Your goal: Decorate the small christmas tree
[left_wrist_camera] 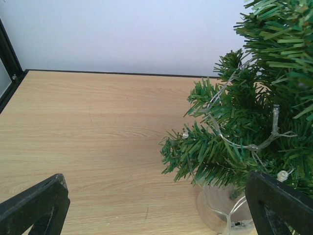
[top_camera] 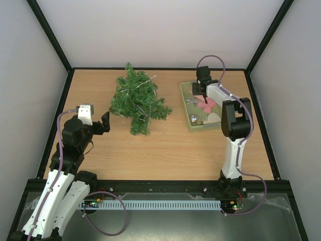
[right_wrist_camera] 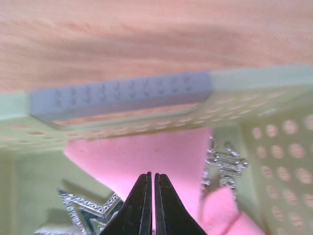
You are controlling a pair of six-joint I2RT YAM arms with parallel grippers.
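The green Christmas tree [top_camera: 138,100] stands left of the table's middle, with a string of clear lights on it. My left gripper is open beside its lower branches, and the tree's clear base and bare table show between the fingers. At the right, the pale green basket [top_camera: 205,127] holds the ornaments. In the right wrist view, a pink felt triangle [right_wrist_camera: 142,156] leans along the basket's far wall. My right gripper is shut in front of it, nothing between its fingers. A silver star [right_wrist_camera: 83,208] and a silver glittery ornament [right_wrist_camera: 227,164] lie on either side of the felt.
A silver ball [top_camera: 193,118] and a pale round piece [top_camera: 213,118] lie in the basket's near part, beside more pink felt [top_camera: 206,106]. The basket's grey handle [right_wrist_camera: 122,93] crosses its far rim. Table between tree and basket is clear.
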